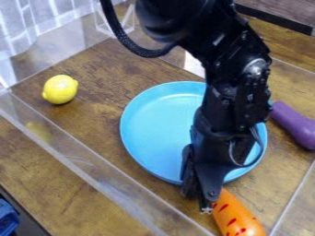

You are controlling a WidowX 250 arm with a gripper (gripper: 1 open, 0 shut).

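Observation:
The black gripper [202,194] reaches down from the top over the near-right rim of a blue plate [155,124]. Its fingertips are low, at the upper end of an orange carrot [238,219] that lies just in front of the plate. The gripper looks closed, but whether anything is between its fingertips is hidden. A yellow lemon [61,89] sits at the left, and a purple eggplant [293,125] lies at the right behind the arm.
The wooden floor [87,138] of the clear-walled bin is bare around the lemon and left of the plate. A blue object [6,221] is at the lower left, outside the near wall.

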